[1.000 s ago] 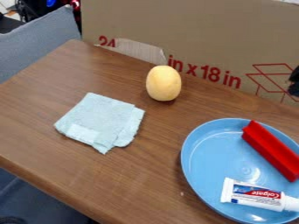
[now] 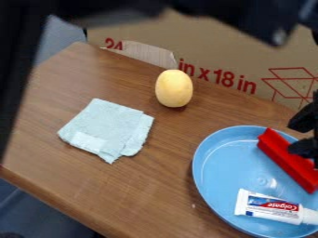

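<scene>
A blue plate [image 2: 226, 165] rests at the right of the wooden table, holding a red block [image 2: 284, 154] and a Colgate toothpaste tube [image 2: 267, 207]. My dark gripper [image 2: 303, 137] is at the right edge, over the upper end of the red block, mostly cut off by the frame; whether its fingers grip anything I cannot tell. A folded light-blue cloth [image 2: 108, 129] lies on the left, and a yellow egg-shaped object [image 2: 174, 88] stands toward the back.
A cardboard box [image 2: 230, 60] forms the back boundary. A large blurred dark shape covers the top and upper left of the view. The table's middle and left front are clear.
The gripper has come down at the right edge to the red block. A large dark shape now covers the top and left of the view. The objects have not visibly moved.
</scene>
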